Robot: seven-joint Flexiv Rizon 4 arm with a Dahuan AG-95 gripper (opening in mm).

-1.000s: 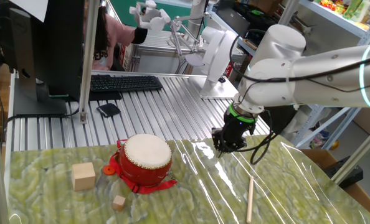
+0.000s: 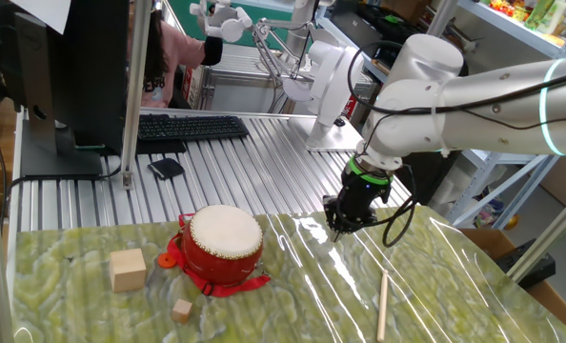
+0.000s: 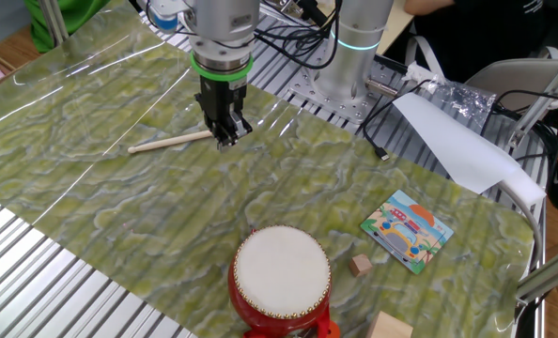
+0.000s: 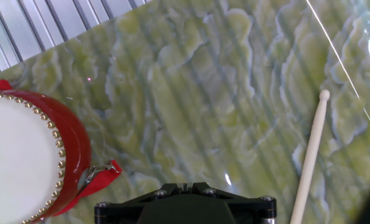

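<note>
My black gripper (image 2: 337,234) hangs over the green marbled mat, between the red drum (image 2: 224,250) and a wooden drumstick (image 2: 382,305). In the wrist view the fingertips of the gripper meet at the bottom edge, with nothing visible between them. There the drumstick (image 4: 311,155) lies on the right, apart from the gripper, its lower end cut off by the frame. On the left is the drum (image 4: 76,140), with its white head facing up. In the second exterior view the drumstick (image 3: 171,143) lies behind and left of the gripper (image 3: 226,145).
A larger wooden block (image 2: 128,271) and a small one (image 2: 182,311) sit near the drum. A colourful picture card (image 3: 408,231) lies on the mat. Behind are a keyboard (image 2: 192,128) and a monitor (image 2: 69,76). Bare mat separates drum and stick.
The arm and gripper have barely moved; the hanging cable shifts slightly. Drum, blocks and drumstick stay in place. In the background, the white device at the top has shifted slightly.
</note>
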